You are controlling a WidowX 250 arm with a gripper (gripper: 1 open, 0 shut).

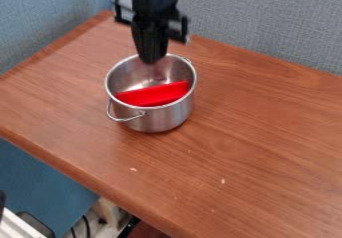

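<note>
A steel pot [174, 116] with wire side handles stands on the wooden table [254, 152]. A red elongated object [152, 94] lies inside it. My black gripper [151, 44] is raised above the pot's back part, blurred; I cannot tell how far its fingers are apart, and nothing red shows in it.
The table is clear to the right and front of the pot. Grey padded walls [267, 22] stand behind and at the left. Below the table's left edge are a blue surface and some cables and hardware at the lower left.
</note>
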